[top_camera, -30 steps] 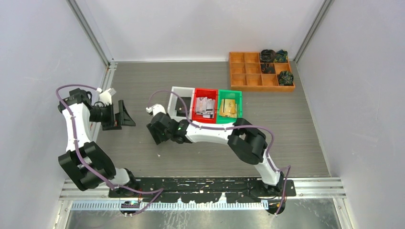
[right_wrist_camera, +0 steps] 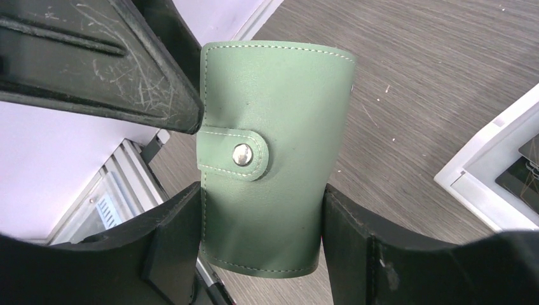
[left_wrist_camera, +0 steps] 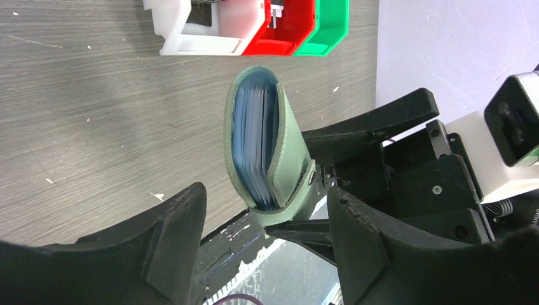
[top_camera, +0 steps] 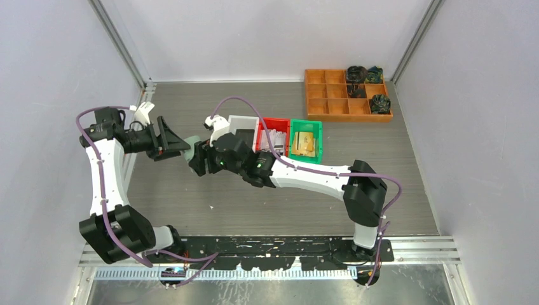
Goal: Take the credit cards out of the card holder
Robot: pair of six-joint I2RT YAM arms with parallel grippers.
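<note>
The green card holder (right_wrist_camera: 264, 190) hangs above the table, its strap and metal snap facing the right wrist camera. My right gripper is shut on it, a finger pressing at each side. In the left wrist view the holder's opening (left_wrist_camera: 257, 136) shows bluish clear sleeves; single cards cannot be made out inside. My left gripper stands open at that end, its fingers (left_wrist_camera: 171, 235) well apart, and nothing is seen clamped between them. Seen from the right wrist, a dark left finger (right_wrist_camera: 146, 76) reaches up to the holder's edge; whether it touches is unclear.
Behind the right arm stand a white box (top_camera: 244, 119) with a dark item, a red box (top_camera: 277, 121) with cards and a green box (top_camera: 319, 138) with yellowish cards. An orange divided tray (top_camera: 326, 95) sits at the back right. The front table is clear.
My right gripper, bearing the holder, has swung round to face the left one. The left gripper has moved right, and the gap between the two arms has closed.
</note>
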